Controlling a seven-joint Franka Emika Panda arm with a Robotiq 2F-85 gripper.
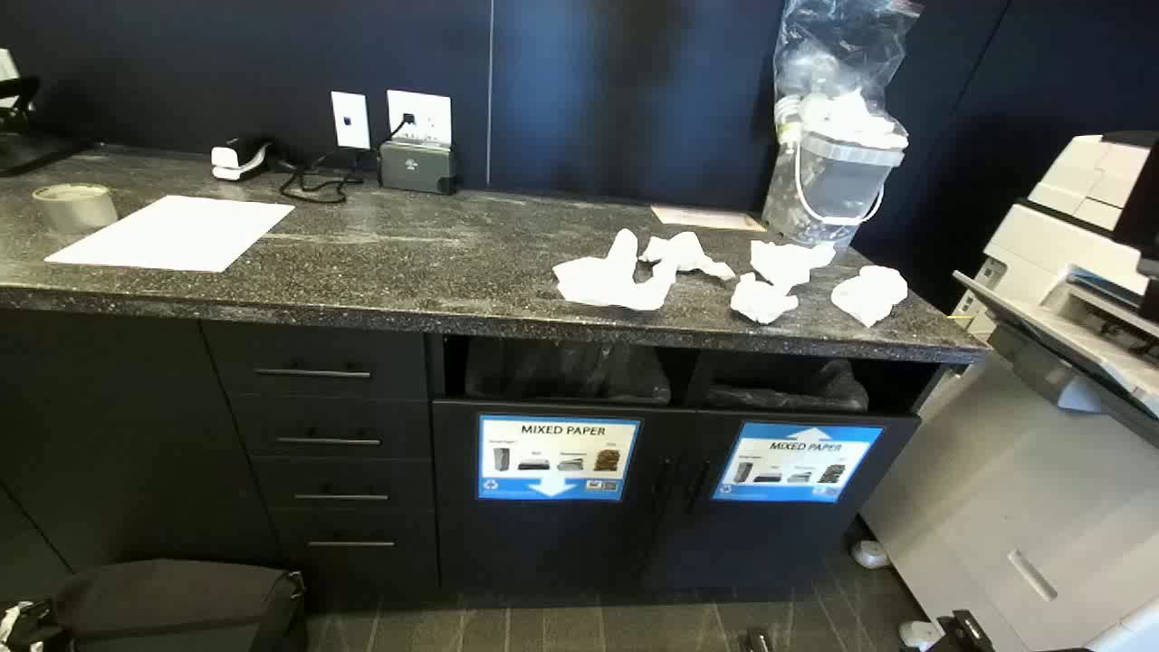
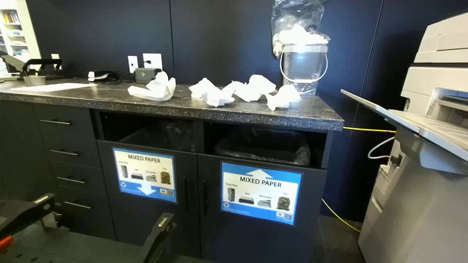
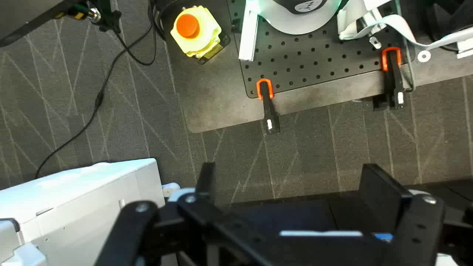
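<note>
My gripper is open in the wrist view, its dark fingers spread wide above the floor with nothing between them. Of the exterior views, only the first shows part of it, at the right edge. On the dark speckled counter lie several crumpled white papers, the leftmost paper being the most spread out and the rightmost paper sitting near the right end. Below, in the cabinet, are a left bin opening and a right bin opening, both with plastic liners and "mixed paper" signs. How full the bins are cannot be seen.
A clear bucket with a bag stands behind the papers. Flat white paper and a tape roll lie at the left. The printer borders the right. In the wrist view, clamps stick out from the robot's base table.
</note>
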